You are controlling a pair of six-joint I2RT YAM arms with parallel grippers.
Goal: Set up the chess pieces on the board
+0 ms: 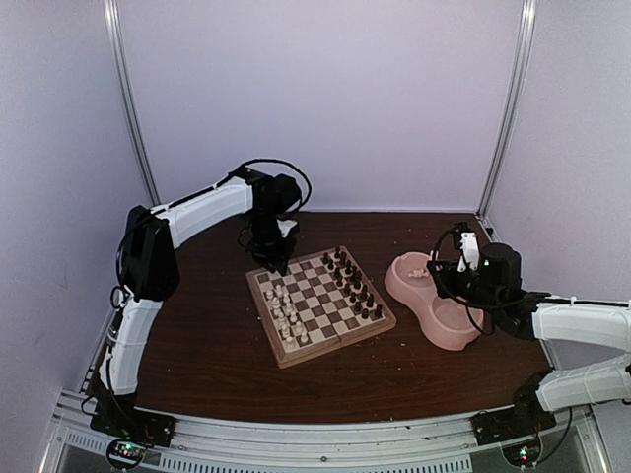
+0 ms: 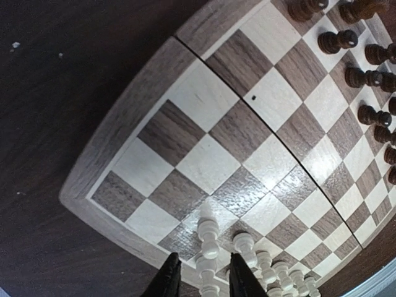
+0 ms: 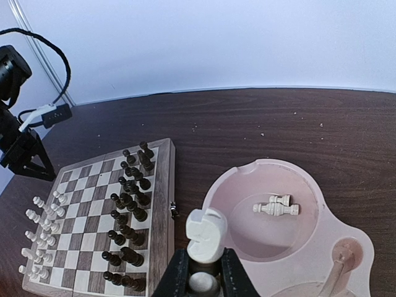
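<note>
The chessboard point(image 1: 335, 325) has white pieces point(image 2: 244, 247) along one side and dark pieces point(image 3: 127, 232) along the other. My left gripper hangs over the board's back-left corner, its fingers apart around white pieces seen below; whether it touches them I cannot tell. My right gripper is shut on a white knight point(image 3: 206, 235), held up by the pink tray point(image 1: 444, 335). A few white pieces point(image 3: 276, 208) lie on their sides in that tray.
The dark table point(image 1: 207, 345) is clear left of and in front of the board. The tray stands close to the board's right side. Walls enclose the back and sides.
</note>
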